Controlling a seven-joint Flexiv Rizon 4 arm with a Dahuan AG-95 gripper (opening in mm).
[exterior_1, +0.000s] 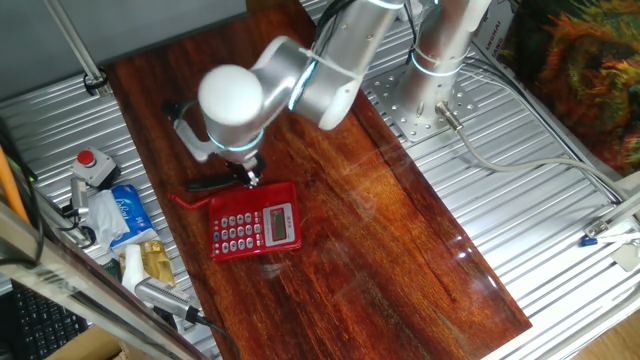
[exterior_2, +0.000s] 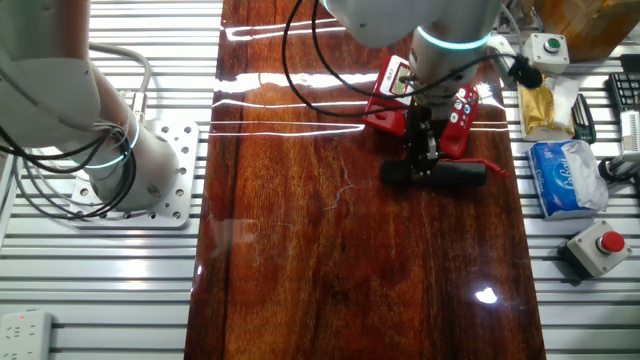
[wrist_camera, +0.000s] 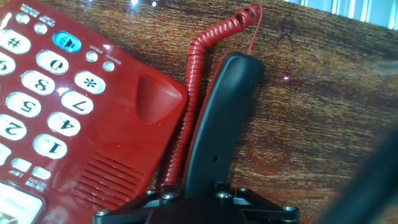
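A red desk telephone (exterior_1: 252, 221) with silver keys and a small display lies on the dark wooden board. Its black handset (wrist_camera: 227, 118) lies alongside the body, off its rest, with a coiled red cord (wrist_camera: 194, 65) between them. My gripper points down at the handset's middle. One fingertip shows at each side of the handset in the wrist view; whether they press on it is not clear. In exterior view 2 the gripper (exterior_2: 424, 160) covers part of the handset (exterior_2: 455, 174) and stands before the phone.
Left of the board in exterior view 1 are a red-button box (exterior_1: 94, 168), a blue-and-white tissue pack (exterior_1: 128, 213) and a hair-dryer-like tool (exterior_1: 165, 298). The board's right and front part (exterior_1: 400, 270) is bare.
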